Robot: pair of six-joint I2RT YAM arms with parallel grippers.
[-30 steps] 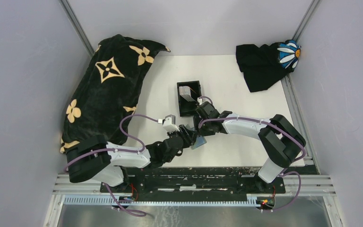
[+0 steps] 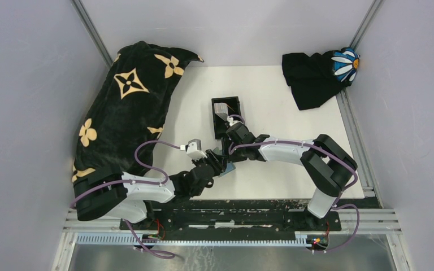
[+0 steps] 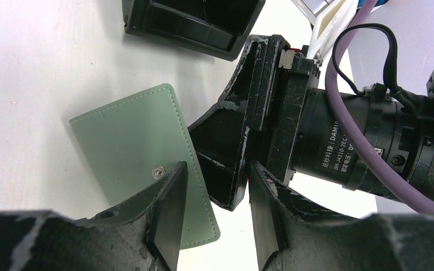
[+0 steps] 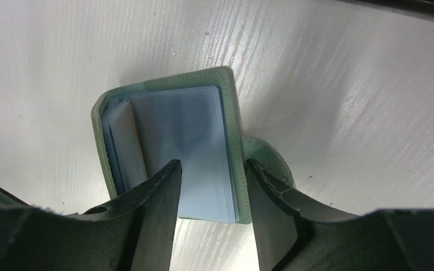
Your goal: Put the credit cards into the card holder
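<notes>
The green card holder (image 2: 227,169) lies near the table's front, partly covered by both arms. Its stitched cover faces the left wrist camera; the right wrist view shows its clear bluish pocket (image 4: 186,135) and a pale flap along one side. Light cards (image 2: 221,109) rest in the black box (image 2: 218,127). My left gripper is open, one finger in front of the cover. Its fingers have nothing clamped between them. Across the holder's edge stands my right gripper, fingers apart, one over the pocket and the other by the green border.
The two grippers are very close together over the holder, and the box stands just behind them. A dark patterned cloth (image 2: 124,101) is heaped at the left. Black fabric (image 2: 311,79) lies at the back right. Bare table shows to the right.
The card holder has shifted a little left in the top view. Both grippers moved left along with it. The black box and its cards have stayed put.
</notes>
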